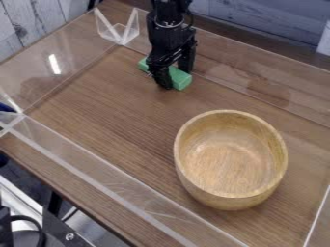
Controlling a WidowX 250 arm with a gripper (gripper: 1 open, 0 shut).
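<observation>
My black gripper [169,68] hangs down at the top centre of the camera view, over a green object [178,78] lying on the wooden table [91,135]. Its fingers reach down onto the green object and partly cover it. Whether they are open or closed around it is hard to make out.
A pale wooden bowl [230,159] sits at the lower right. A clear plastic container [119,27] stands at the upper left, near the arm. Black cables [29,228] show at the lower left corner. The middle and left of the table are clear.
</observation>
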